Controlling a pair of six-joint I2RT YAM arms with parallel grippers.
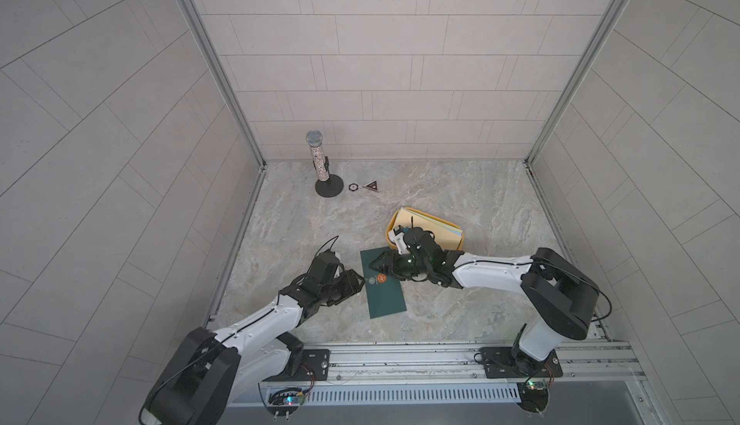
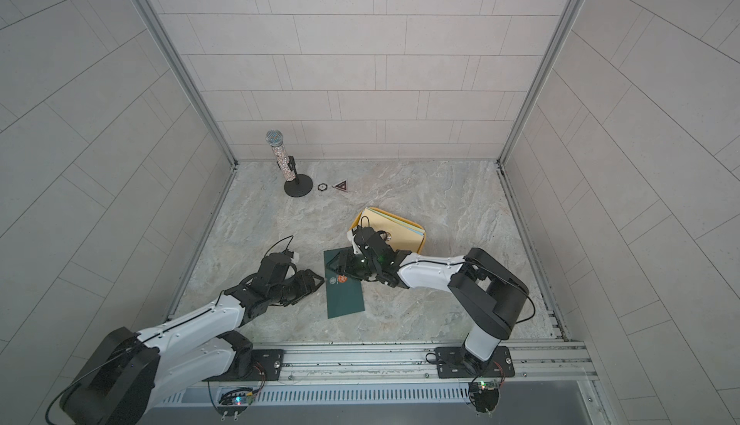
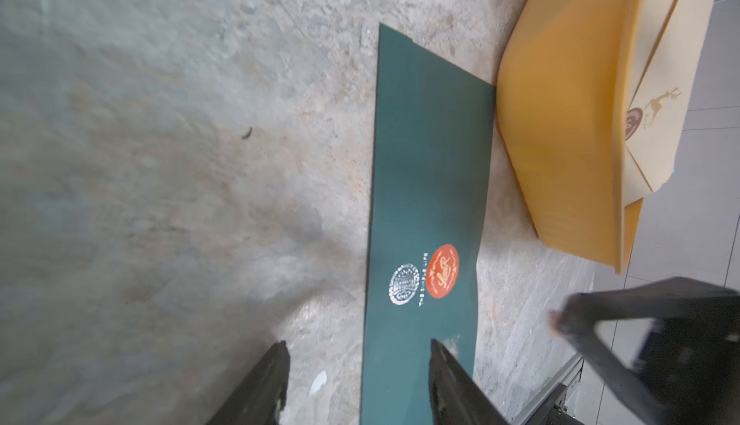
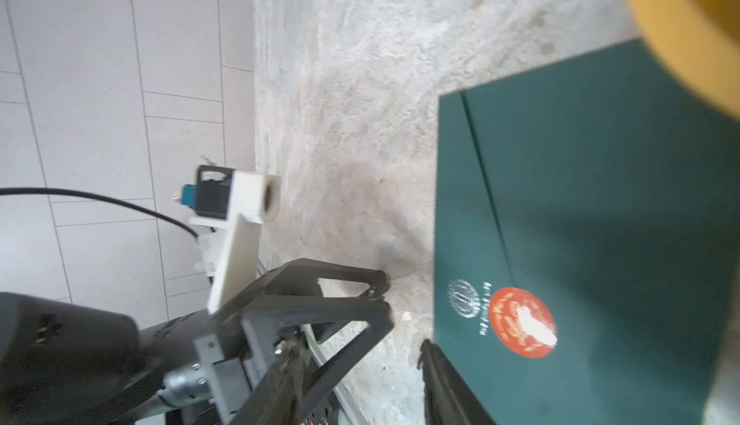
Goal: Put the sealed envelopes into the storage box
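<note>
A dark green envelope (image 1: 383,305) with an orange seal (image 3: 442,270) lies flat on the table beside the yellow storage box (image 3: 562,132), which holds cream envelopes (image 1: 431,228). My left gripper is open at the envelope's left, nothing between its fingers. In the top left view my right gripper (image 1: 383,263) is over the envelope's upper part, near the box. In the right wrist view its fingertips (image 4: 431,367) are apart above the envelope, nothing seen between them.
A speckled microphone on a black stand (image 1: 328,186) stands at the back left, with a small ring (image 1: 353,186) and a triangular object (image 1: 370,186) beside it. The table's back right and far left are clear.
</note>
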